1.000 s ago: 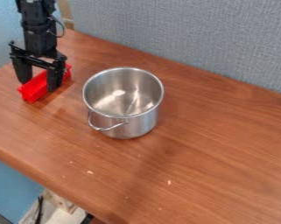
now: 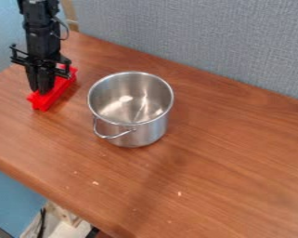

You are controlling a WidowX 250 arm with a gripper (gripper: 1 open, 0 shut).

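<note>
My black gripper point(image 2: 42, 72) is lowered onto a red block point(image 2: 52, 97) at the upper left of the table, its fingers over and around the block's upper part. Whether it is shut on the block cannot be made out. A steel pot point(image 2: 131, 108) with a wire handle stands upright to the right of the block, apart from it.
The wooden table point(image 2: 226, 158) is clear on the right and toward the front. A grey padded wall point(image 2: 200, 37) runs along the back. The table's left edge drops off at the lower left.
The gripper has shifted slightly, and the red block sits a little to the right and at a slightly different angle under it. The pot has not moved.
</note>
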